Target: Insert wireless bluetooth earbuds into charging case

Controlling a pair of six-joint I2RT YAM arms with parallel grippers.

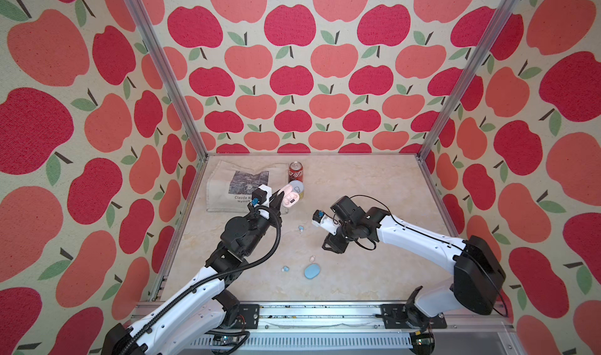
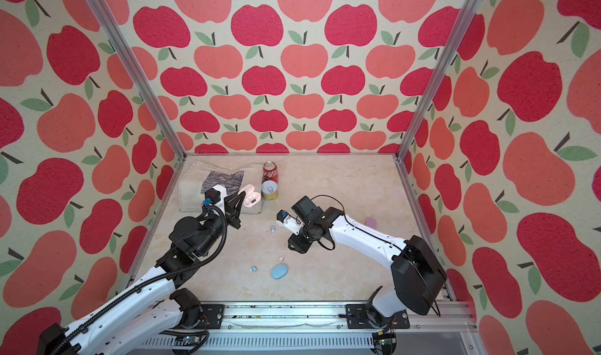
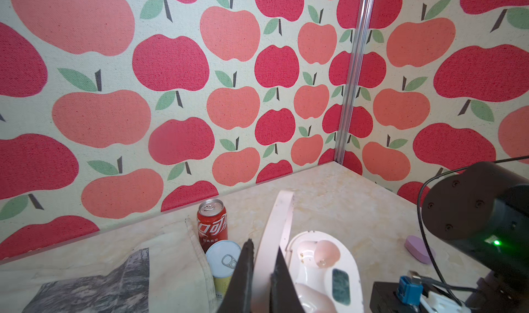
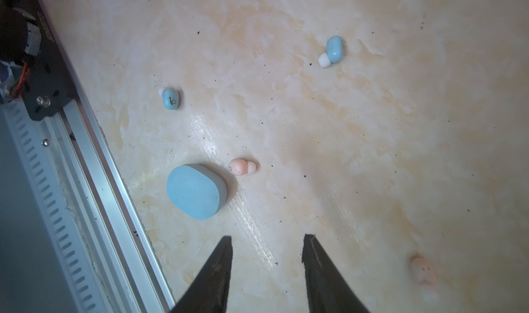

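My left gripper is raised, shut on the lid of an open pink charging case (image 3: 322, 271), whose earbud wells appear empty. My right gripper points down over the table, open, with nothing between its fingers. In the right wrist view below it lie a pink earbud (image 4: 239, 166) beside a closed blue case (image 4: 195, 191), another pink earbud (image 4: 422, 270) at lower right and two blue earbuds (image 4: 334, 49) (image 4: 170, 98) higher up.
A cloth bag (image 2: 191, 192) lies at back left, beside a red cola can (image 3: 211, 222) and a yellow can (image 3: 222, 257). A purple case (image 3: 420, 248) rests on the right. The back right of the table (image 1: 369, 173) is clear.
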